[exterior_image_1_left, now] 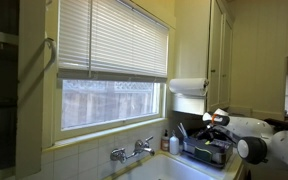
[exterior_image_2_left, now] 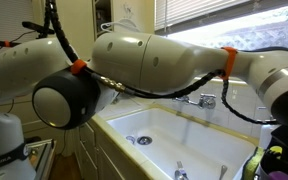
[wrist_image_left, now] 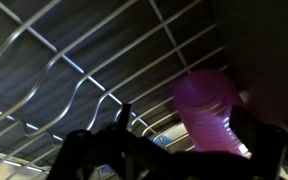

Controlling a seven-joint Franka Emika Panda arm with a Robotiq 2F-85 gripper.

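A pink cup-like object [wrist_image_left: 206,105] lies in the wire dish rack [wrist_image_left: 106,90], seen close up in the wrist view. My gripper stands open over it, its two dark fingers well apart. The pink object shows between them, nearer the right finger [wrist_image_left: 242,128], and I cannot tell whether it touches that finger. Exterior view 1 shows the arm reaching down into the dark dish rack [exterior_image_1_left: 206,152] on the counter; the fingertips are too small to make out there.
Left of the rack is the white sink [exterior_image_1_left: 169,170], with a wall faucet [exterior_image_1_left: 132,150]. Soap bottles [exterior_image_1_left: 174,145] stand between sink and rack. A paper towel roll [exterior_image_1_left: 189,86] hangs above, under the cabinet. In exterior view 2 the arm [exterior_image_2_left: 134,60] spans over the sink.
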